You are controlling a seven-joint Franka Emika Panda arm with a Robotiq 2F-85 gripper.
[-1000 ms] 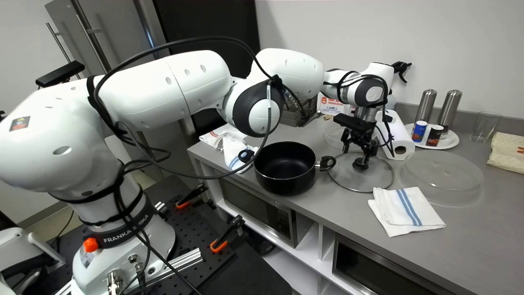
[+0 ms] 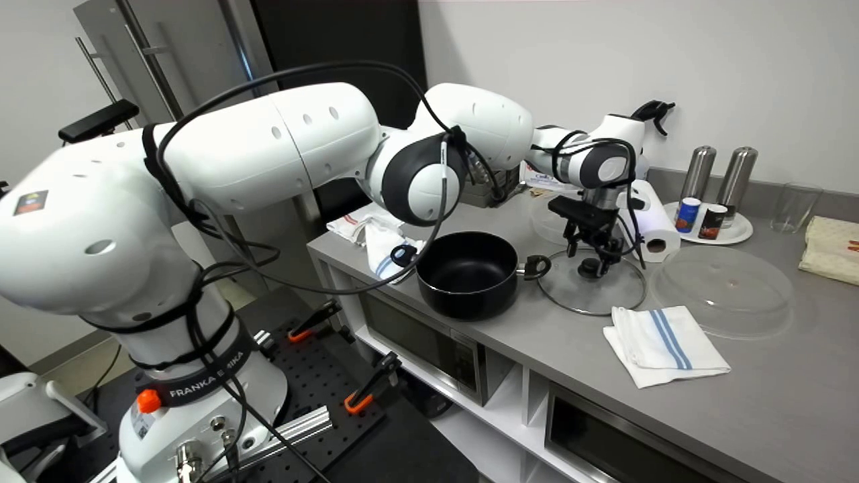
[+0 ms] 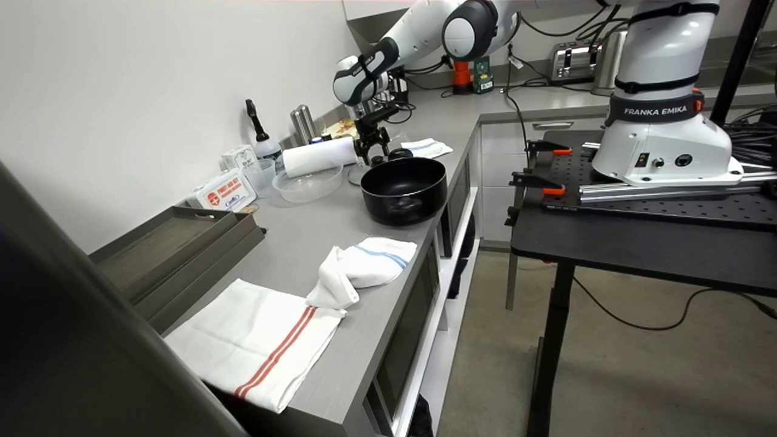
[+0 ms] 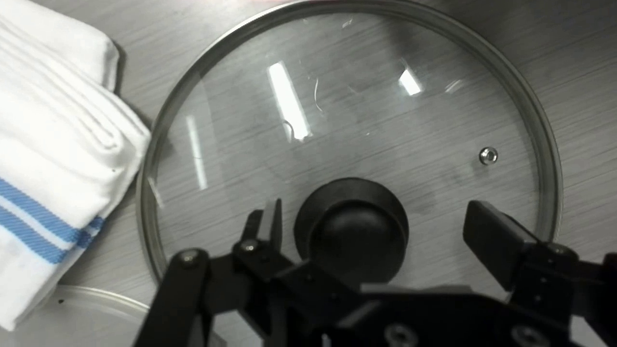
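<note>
The glass lid [image 4: 347,139], with a metal rim and a round black knob [image 4: 355,231], lies flat on the grey counter. Right over it, my gripper [image 2: 594,253] points downward and stands open. In the wrist view the knob appears between the spread fingers, nearer the left one, with clear space on both sides. Part of the knob's lower edge is hidden by the gripper's linkage. A black pot [image 2: 468,278], empty and uncovered, stands beside the lid, one handle [image 2: 537,266] turned toward it.
A folded white towel with blue stripes [image 2: 666,342] lies close to the lid's rim. Near it are a clear plastic cover [image 2: 725,290] and a paper towel roll [image 2: 648,221]. More towels [image 3: 273,338] rest beyond the pot. The counter's front right is bare.
Over the last second my gripper has come down a little and shifted slightly right in exterior view 1, closer to the knob. Lid, pot and towels have not moved.
</note>
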